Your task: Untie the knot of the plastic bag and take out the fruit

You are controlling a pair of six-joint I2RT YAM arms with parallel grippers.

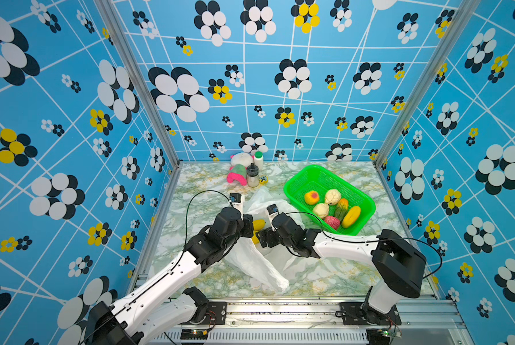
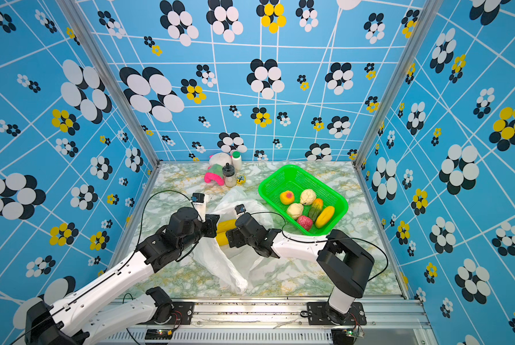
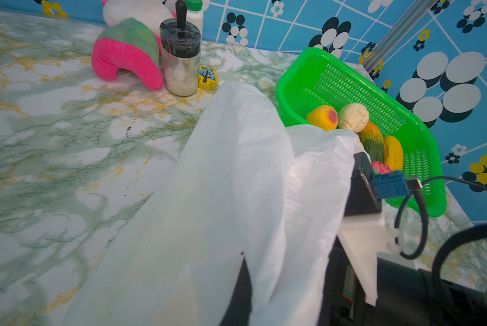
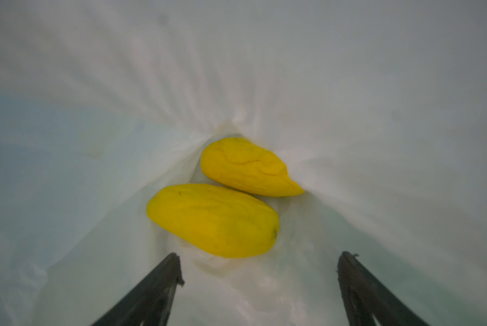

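The white plastic bag [image 1: 261, 267] lies open in the middle of the table. Two yellow fruits show inside it in the right wrist view: a nearer, plump one [image 4: 216, 220] and a slimmer, pointed one [image 4: 249, 167] behind. My left gripper [image 1: 252, 226] is shut on the bag's film at its left side; in the left wrist view the film [image 3: 216, 217] drapes over most of its fingers. Inside the bag's mouth, my right gripper has its fingers apart, with nothing gripped. Both fruits lie just ahead of its tips. No knot is visible.
A green basket [image 1: 297, 196] holding several fruits and vegetables stands right of the bag. At the back left are a plush toy [image 1: 236, 175], a lidded jar [image 1: 252, 176] and a white bottle [image 1: 258, 159]. The table's left side is otherwise clear.
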